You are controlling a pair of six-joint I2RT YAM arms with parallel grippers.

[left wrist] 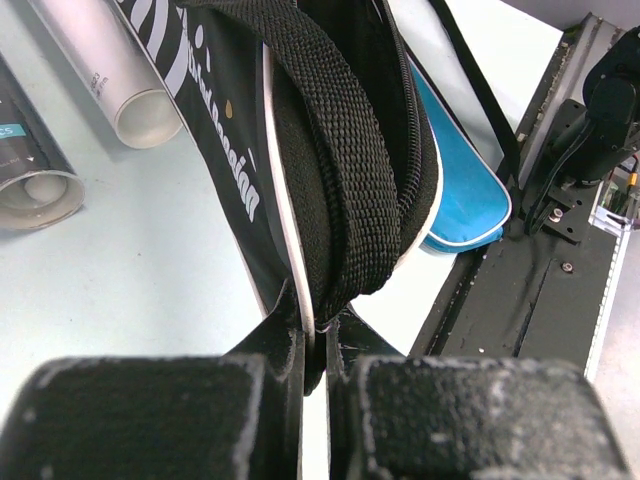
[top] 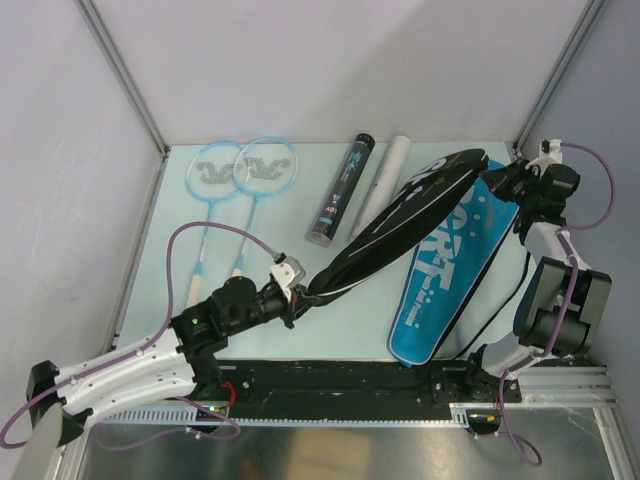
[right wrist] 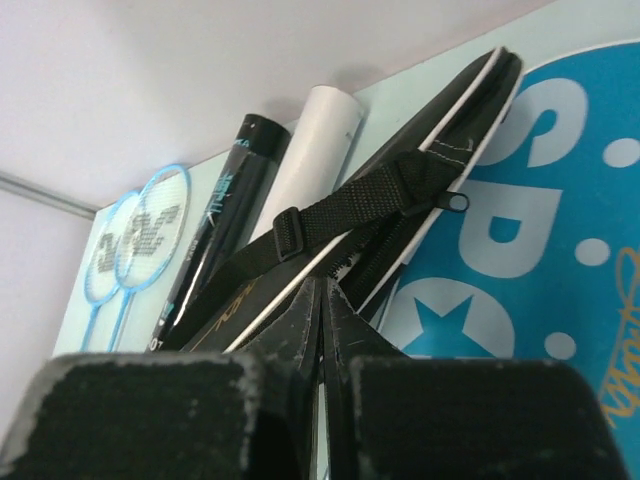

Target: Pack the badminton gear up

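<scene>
A black racket bag (top: 405, 220) lies diagonally across the table, partly over a blue bag (top: 440, 290). My left gripper is shut on the black bag's near end, by its strap and white piping. My right gripper is shut beside the bag's far end, below its strap and zipper pull; nothing shows between its fingers. Two blue badminton rackets (top: 263, 168) lie at the left. A dark shuttle tube (top: 340, 190) and a white tube (top: 382, 185) lie behind the black bag.
The table (top: 170, 240) is bare between the rackets and tubes and along the front middle. Pale walls bound it at back and sides. A black strap lies right of the blue bag.
</scene>
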